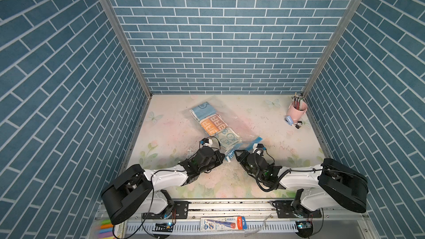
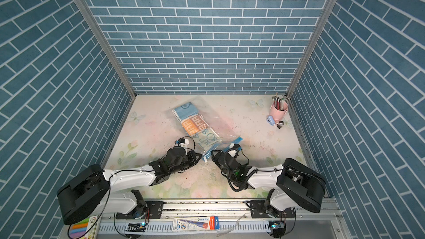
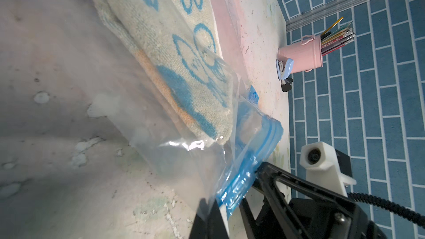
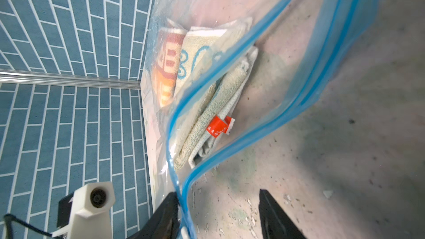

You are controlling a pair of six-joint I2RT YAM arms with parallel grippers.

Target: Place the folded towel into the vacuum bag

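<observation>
The folded towel [image 1: 213, 124], with blue, orange and cream sections, lies inside the clear vacuum bag [image 1: 239, 126]. In the right wrist view the bag's blue-edged mouth [image 4: 252, 135] gapes, the towel's folded edge [image 4: 221, 106] with its red tag showing through it. My left gripper is shut on the thin film at the bag's mouth corner, where the plastic gathers to its tips. My right gripper stands open at the mouth; the blue strip runs against its left finger [image 4: 166, 216], and nothing is clasped between the two.
A pink cup [image 1: 297, 111] of pencils stands at the far right, a light-blue stapler [image 1: 289, 119] beside it. A boxed item [image 1: 222, 223] rests on the front rail. The table is clear on both sides of the bag.
</observation>
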